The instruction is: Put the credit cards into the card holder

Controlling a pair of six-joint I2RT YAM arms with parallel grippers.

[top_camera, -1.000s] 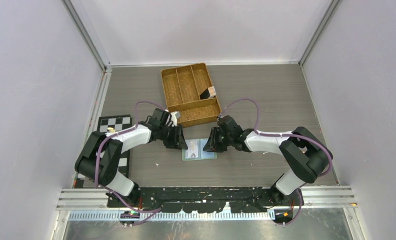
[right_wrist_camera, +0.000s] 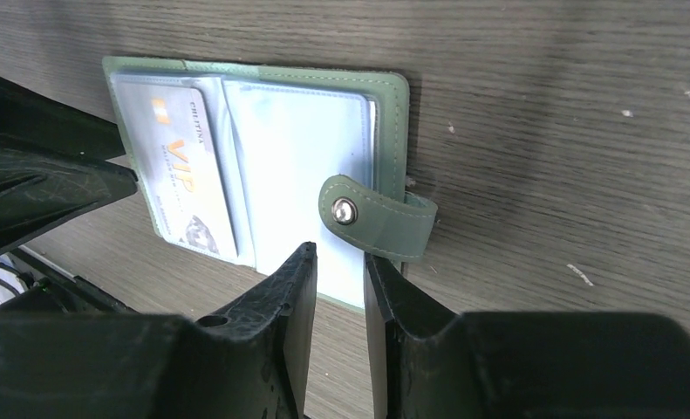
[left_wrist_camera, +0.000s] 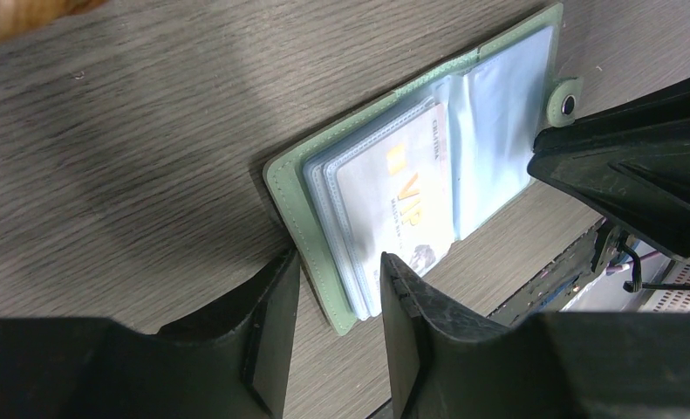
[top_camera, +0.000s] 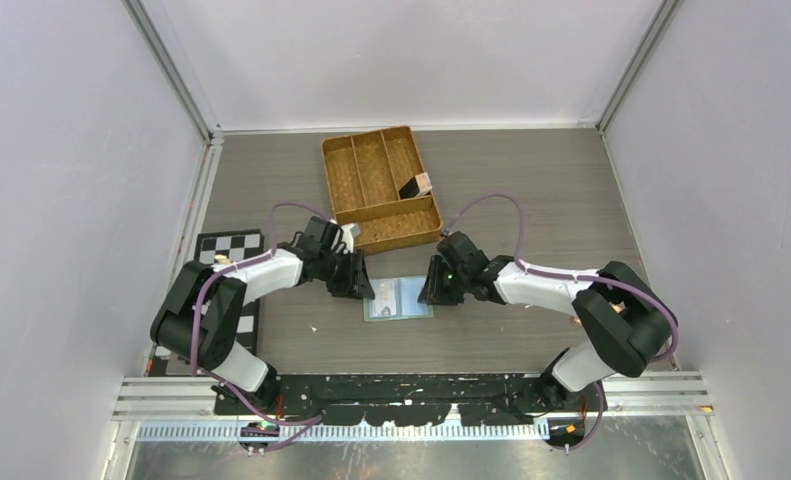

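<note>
An open card holder (top_camera: 398, 311) with pale green covers and clear sleeves lies on the table between the grippers. Its left half shows a VIP card, also seen in the right wrist view (right_wrist_camera: 181, 166). Its right half shows pale sleeves (right_wrist_camera: 293, 157). My left gripper is at the holder's left edge, fingers part open, apparently nothing held. My right gripper is at the right end beside the snap strap (right_wrist_camera: 385, 223), fingertips narrowly apart; whether they pinch anything, perhaps the strap or sleeve edge, is unclear.
A brown wooden tray (top_camera: 361, 185) with compartments and a small dark-and-tan object (top_camera: 417, 184) stands behind the holder. A checkered board (top_camera: 230, 244) lies at the left under the left arm. The back right of the table is clear.
My right arm has shifted to the right toward the holder's outer end since about a second ago. My left arm shows no visible change.
</note>
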